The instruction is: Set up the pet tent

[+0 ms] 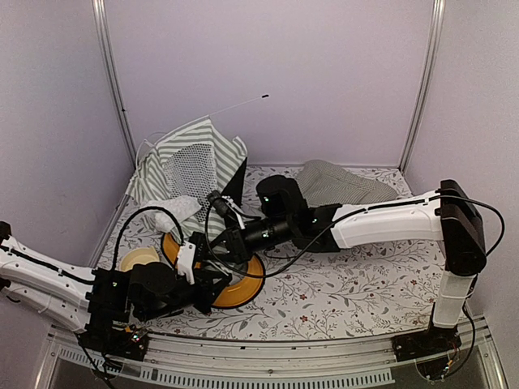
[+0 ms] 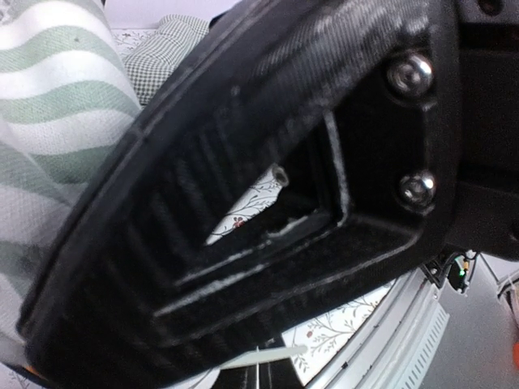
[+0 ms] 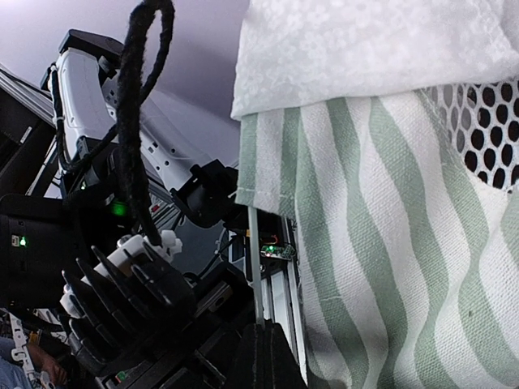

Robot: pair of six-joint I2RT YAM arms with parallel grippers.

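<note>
The striped tent fabric [image 1: 186, 154] with its mesh panel leans upright at the back left, a pale pole rising above it. In the right wrist view a thin rod [image 3: 254, 259] runs out of the striped hem [image 3: 349, 243] down to my right gripper's tips [image 3: 261, 356], which are shut on it. My left gripper [image 1: 211, 279] is low at the front centre, beside the right one; its fingers appear shut, though the right gripper's large black housing [image 2: 243, 203] fills most of the left wrist view, and what lies between its fingers is unclear.
An orange round base [image 1: 247, 292] lies under both grippers. A cream disc [image 1: 138, 259] sits at the left. A grey checked cushion [image 1: 340, 182] lies at the back right. The front right of the table is clear.
</note>
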